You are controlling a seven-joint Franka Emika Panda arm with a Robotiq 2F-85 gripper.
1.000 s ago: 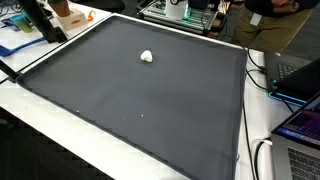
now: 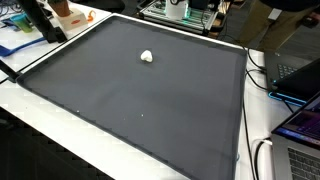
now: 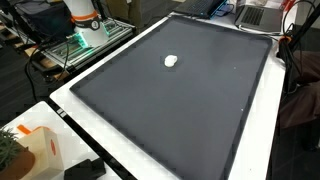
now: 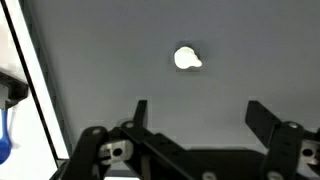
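A small white object (image 2: pixel 147 56) lies alone on the dark grey board, toward its far side in exterior view 1. In exterior view 2 the same white object (image 3: pixel 170 61) rests in the board's upper half; it is too small to name surely. From the wrist, the white piece (image 4: pixel 187 58) shows ahead of my gripper, above centre. My gripper stands open, its two black fingers wide apart with only bare board seen between them. Neither exterior view shows the gripper's fingers.
The dark board (image 3: pixel 180 115) is otherwise clear, with a white table edge (image 2: pixel 110 125) around it. Laptops (image 2: pixel 295 150) and cables lie along the right side in exterior view 1. An orange-and-white item (image 3: pixel 42 150) and a plant (image 3: pixel 10 150) stand at the lower left of exterior view 2.
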